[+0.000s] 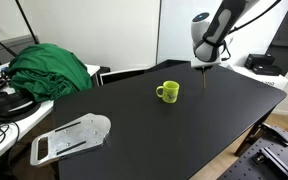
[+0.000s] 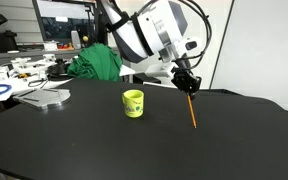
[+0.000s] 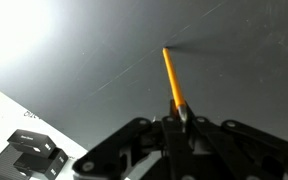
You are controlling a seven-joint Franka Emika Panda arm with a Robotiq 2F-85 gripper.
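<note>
An orange pencil-like stick (image 2: 192, 110) hangs nearly upright from my gripper (image 2: 190, 88), which is shut on its upper end. In the wrist view the stick (image 3: 171, 72) points away from the fingers, its dark tip close to the black table; whether it touches cannot be told. The yellow-green mug (image 1: 168, 92) stands upright on the table, apart from the stick. From exterior view 2 the mug (image 2: 133, 103) is to the left of my gripper, and its opening faces up. In exterior view 1 my gripper (image 1: 204, 67) is at the table's right side.
A metal plate with a handle slot (image 1: 71, 138) lies at the table's left front. Green cloth (image 1: 52, 77) is heaped behind the left edge. Dark boxes (image 3: 36, 154) sit off the table edge. The black table (image 1: 164, 135) is otherwise clear in the middle and front.
</note>
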